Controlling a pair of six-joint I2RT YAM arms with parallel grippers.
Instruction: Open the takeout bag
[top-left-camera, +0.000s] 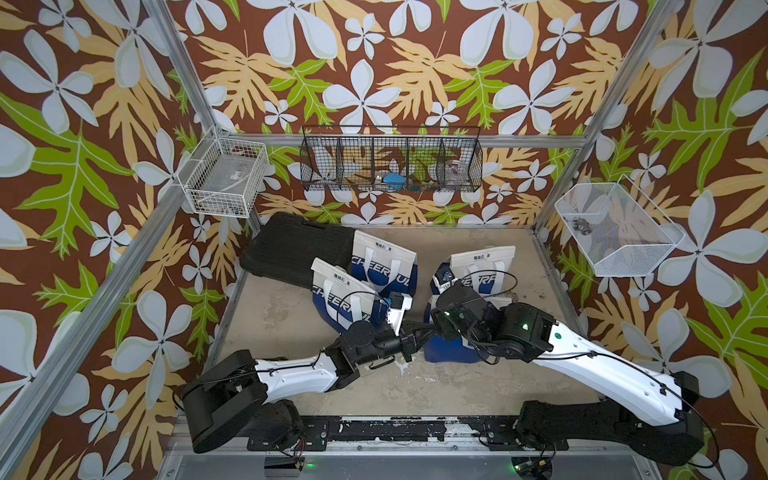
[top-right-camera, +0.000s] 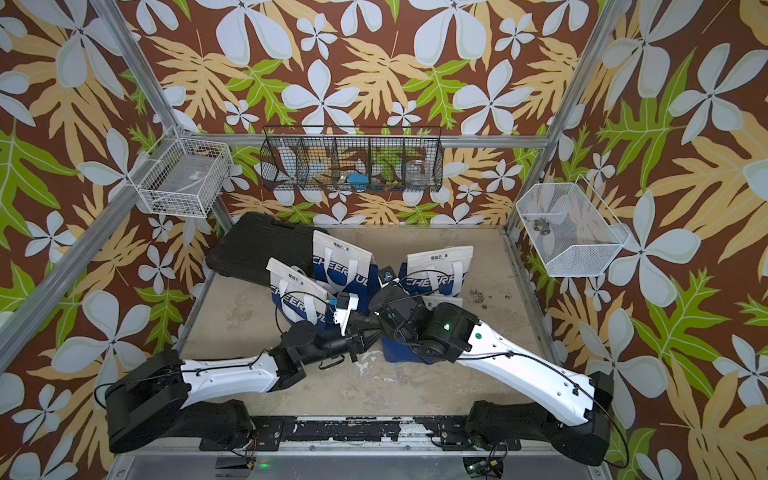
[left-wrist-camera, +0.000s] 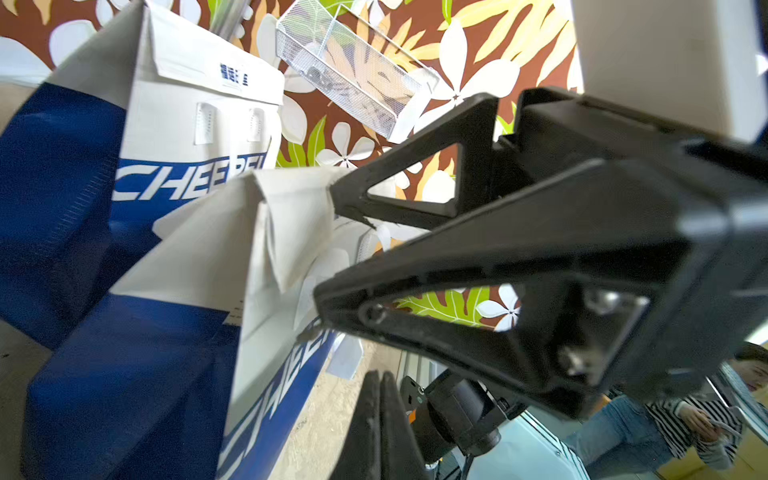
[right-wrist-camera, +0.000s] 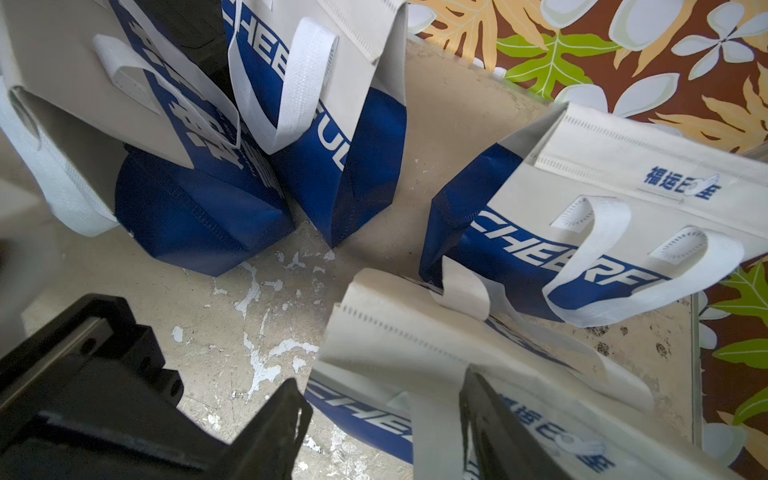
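Four blue-and-white CHEERFUL bags with folded tops stand on the table: two at left (top-left-camera: 384, 256), one at back right (right-wrist-camera: 576, 256), one at front centre-right (right-wrist-camera: 400, 344), largely behind my right arm in the top views. My left gripper (top-left-camera: 420, 336) is shut, with no bag material visibly held, beside the front bag's folded top in its wrist view. My right gripper is open above that front bag, its fingertips either side of the bag's white top and hanging strap.
A black case (top-left-camera: 292, 248) lies at back left. Wire baskets hang on the left (top-left-camera: 224, 200), back (top-left-camera: 352, 160) and right (top-left-camera: 624, 256) frame. Bare table (top-left-camera: 264, 328) shows at front and left.
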